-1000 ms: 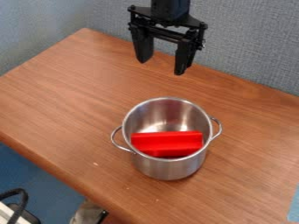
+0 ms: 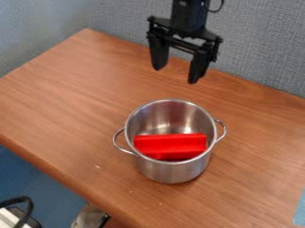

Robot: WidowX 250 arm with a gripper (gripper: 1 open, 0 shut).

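A steel pot point(image 2: 172, 178) with two side handles stands on the wooden table, right of centre. Inside it lies a red block point(image 2: 169, 146), long and horizontal. My black gripper point(image 2: 177, 66) hangs above the table at the top centre, behind and above the pot, its two fingers wide apart with nothing between them.
The wooden table point(image 2: 66, 93) is clear to the left of the pot and behind it. Grey padded walls border the back. At the lower left, past the table's front edge, are a black cable and some hardware over a blue floor.
My gripper has moved a little to the right and slightly down since a second ago. The pot and red block have not moved.
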